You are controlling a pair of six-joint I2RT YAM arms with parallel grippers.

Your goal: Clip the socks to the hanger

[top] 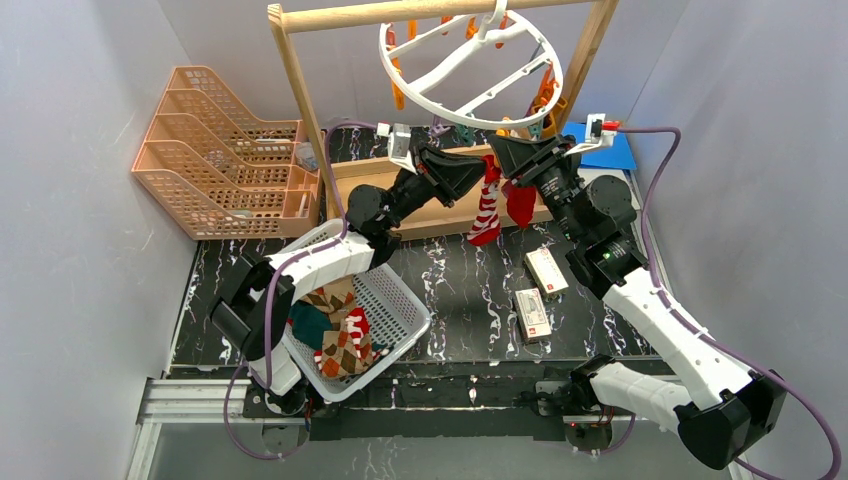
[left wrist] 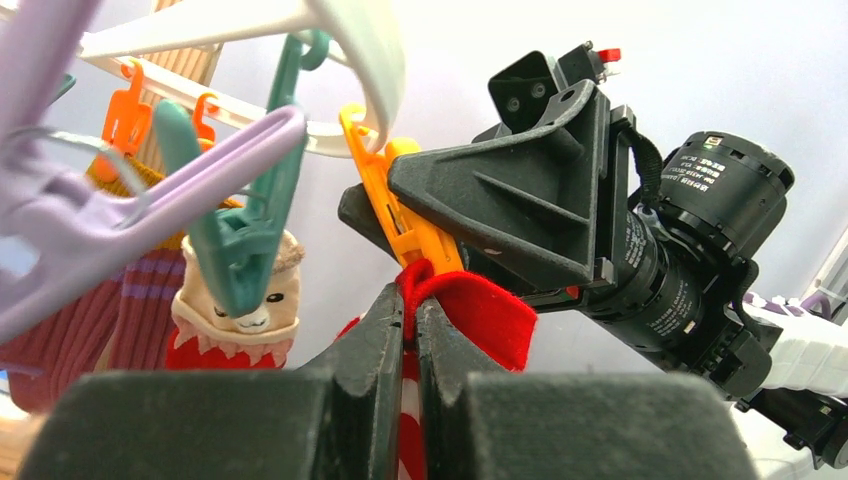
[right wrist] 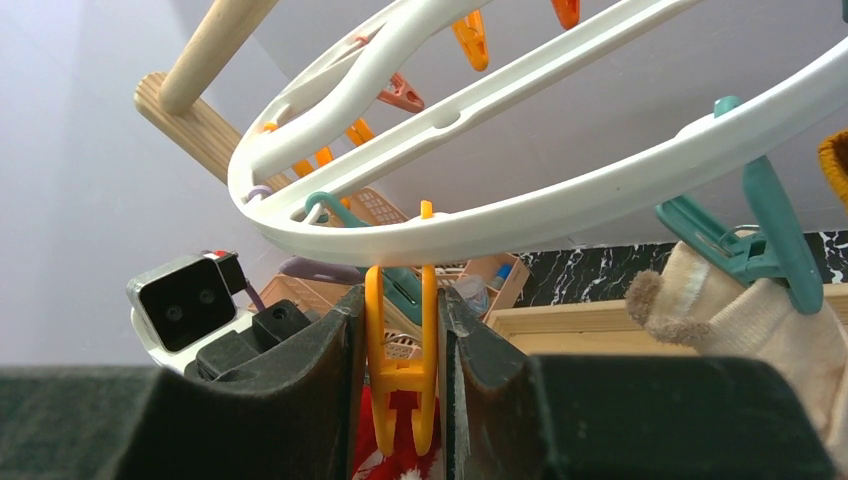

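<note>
A red-and-white striped sock (top: pixel 486 215) hangs below the white round hanger (top: pixel 400 77). My left gripper is shut on its red upper edge (left wrist: pixel 480 312). Above, my right gripper is shut on an orange clip (right wrist: pixel 376 335) attached to the hanger's rim (right wrist: pixel 500 228). The clip's lower ends meet the sock's top in the left wrist view; whether cloth lies between the clip's jaws, I cannot tell. Behind the right gripper, another red sock (top: pixel 519 203) shows in the top view.
Teal clips (right wrist: pixel 770 230) and a purple clip (left wrist: pixel 150 220) hang close by, a beige sock (right wrist: pixel 740 320) held in one. More socks lie in the grey basket (top: pixel 408 322). Two small boxes (top: pixel 545 270) rest on the dark table; an orange rack (top: pixel 215 160) stands left.
</note>
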